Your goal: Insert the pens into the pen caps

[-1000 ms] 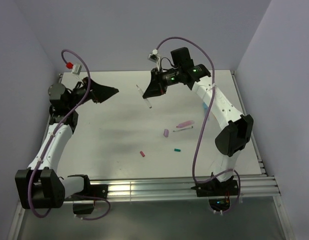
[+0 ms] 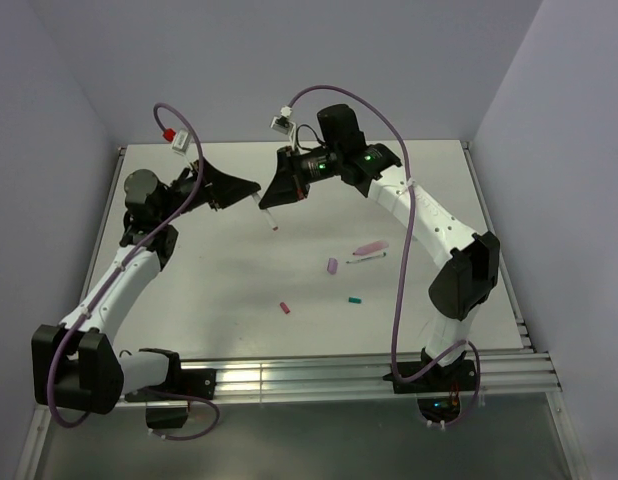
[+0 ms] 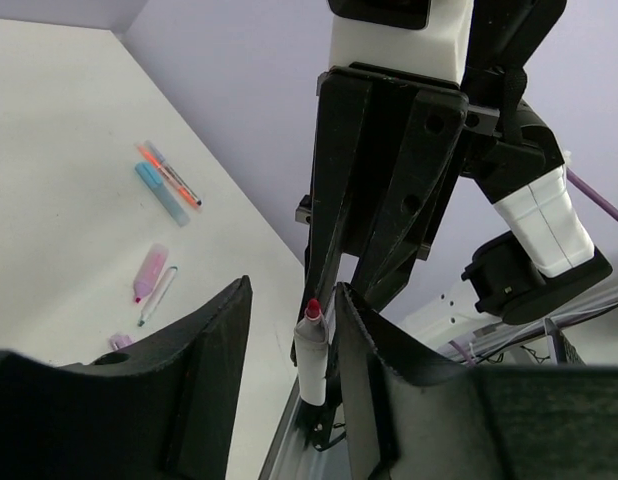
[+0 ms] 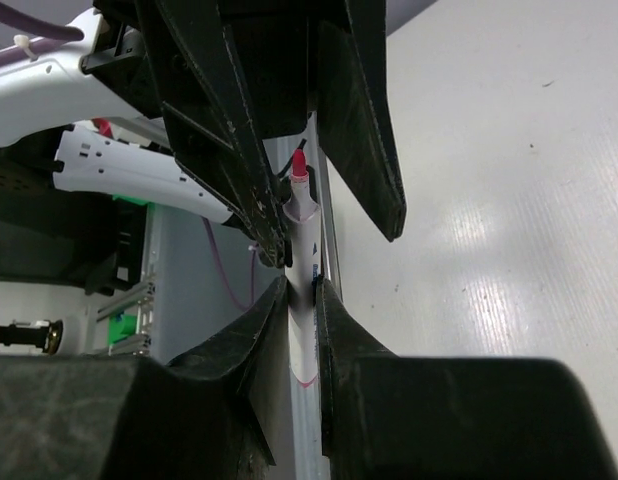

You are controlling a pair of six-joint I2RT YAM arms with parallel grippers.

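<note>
A white pen (image 2: 268, 216) with a pinkish-red tip is held by my right gripper, shut around its body. From the right gripper's fingers, the pen's tip end reaches toward my left gripper. The left gripper is open, and its fingers stand on either side of the red-tipped end in the right wrist view, with a visible gap. On the table lie a red cap (image 2: 285, 308), a teal cap (image 2: 354, 300) and a purple cap (image 2: 332, 266).
A pink marker (image 2: 370, 247) lies beside a thin white pen (image 2: 366, 258) right of centre. Farther off, a blue marker (image 3: 162, 194) and an orange marker (image 3: 169, 174) lie together. Both grippers are very close together above the table; its left part is clear.
The left gripper has moved right and the right gripper has moved left with the white pen, closing the distance between them. Objects on the table have stayed put.
</note>
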